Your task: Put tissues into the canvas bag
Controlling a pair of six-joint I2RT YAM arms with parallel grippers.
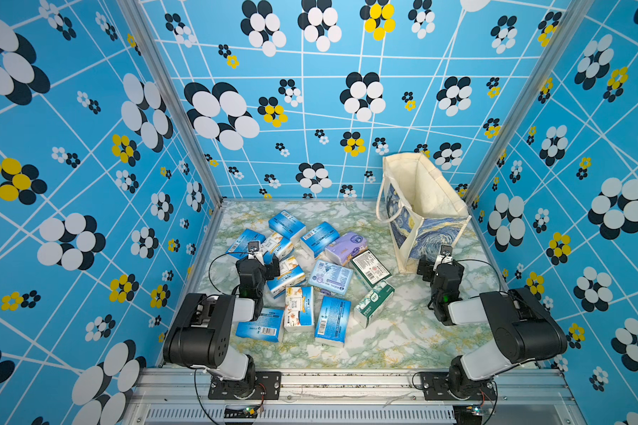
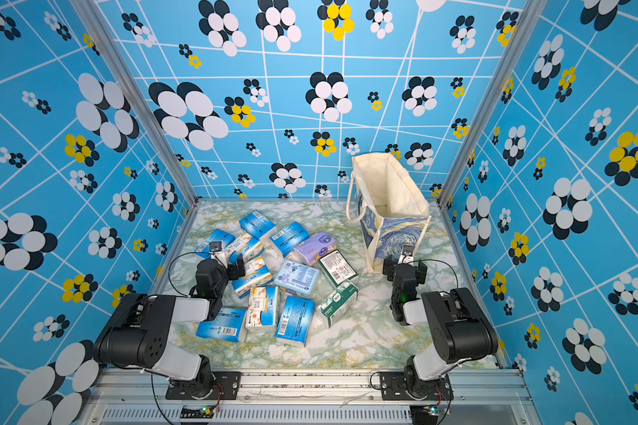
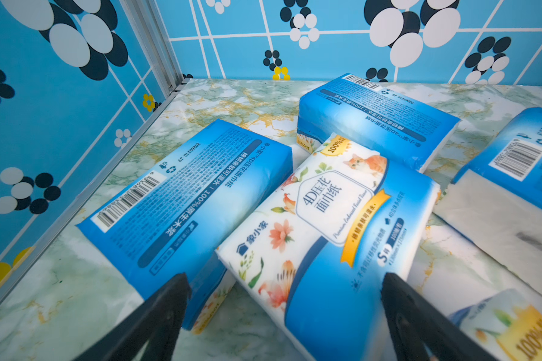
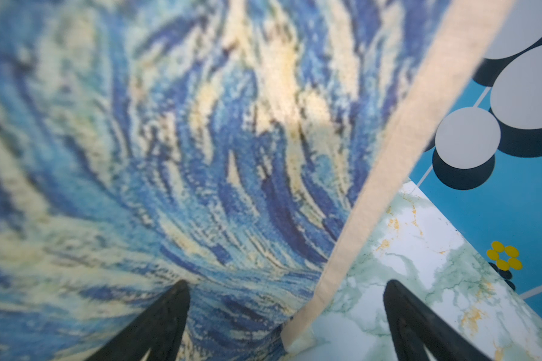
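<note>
Several tissue packs lie close together on the left and middle of the table: blue ones such as this blue pack (image 1: 332, 319), a purple pack (image 1: 346, 247), a light-blue pack (image 1: 330, 277) and a green pack (image 1: 374, 302). The canvas bag (image 1: 441, 235) stands upright at the right back, its mouth open upward. My left gripper is open above the packs, with a white-and-blue floral pack (image 3: 337, 240) ahead of its fingers. Open and empty, my right gripper faces the bag's painted side (image 4: 180, 180) close up. The bag's floor is hidden.
Patterned walls enclose the marble table (image 1: 411, 340) at the back and sides. Free tabletop lies in front of the bag and at the front middle. The bag's handle (image 1: 390, 205) loops out on its left side.
</note>
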